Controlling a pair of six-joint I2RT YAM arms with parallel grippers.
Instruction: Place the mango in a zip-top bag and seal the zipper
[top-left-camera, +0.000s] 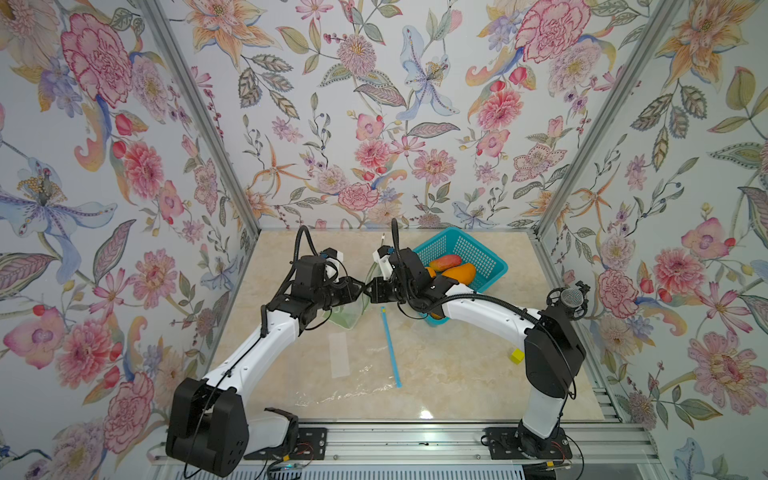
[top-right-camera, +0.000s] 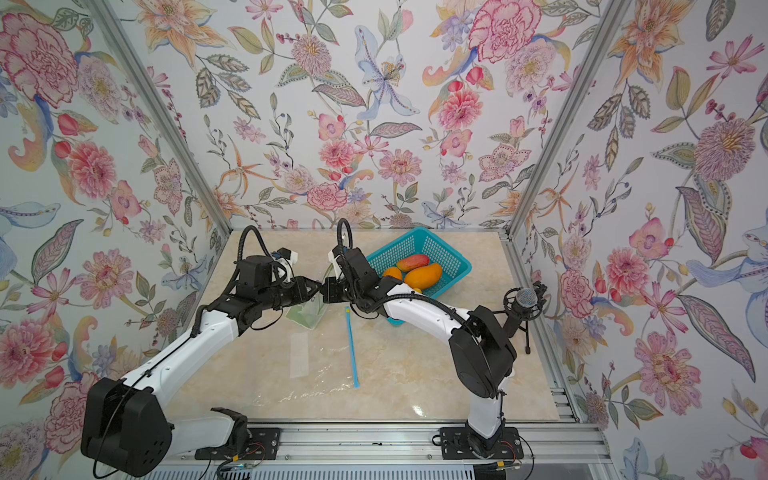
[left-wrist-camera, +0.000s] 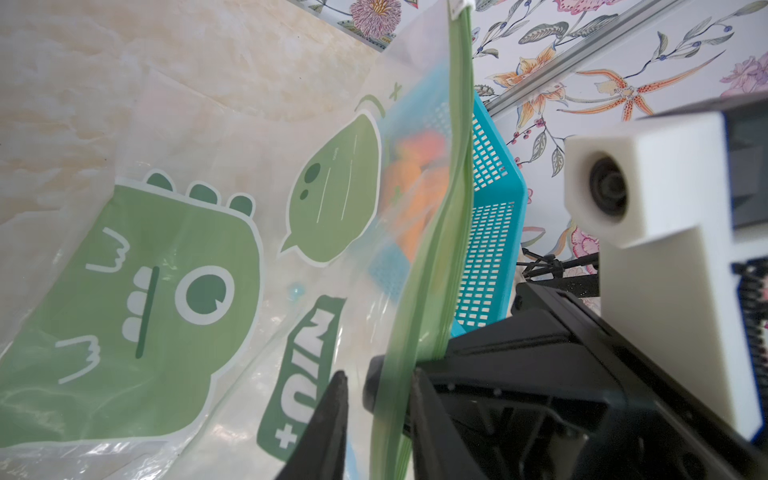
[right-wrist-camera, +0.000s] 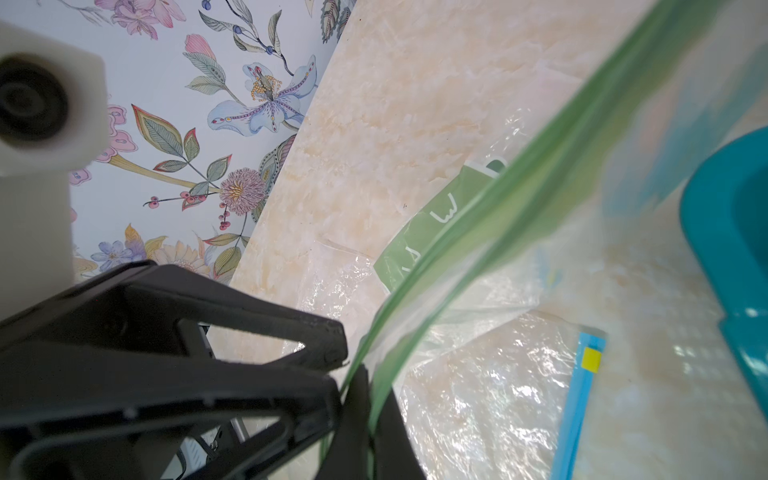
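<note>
A clear bag with green dinosaur prints and a green zip band hangs upright above the table. My right gripper is shut on the end of that green band. In the left wrist view, my left gripper stands part open, the band running between its fingers with gaps beside it. Both grippers meet closely at the band in the top left view, partly hiding the bag. Orange mangoes and a reddish one lie in the blue basket.
A clear bag with a blue zip strip lies flat on the table in front of the grippers. Toward the right edge are a small yellow object and a black stand. The front right of the table is bare.
</note>
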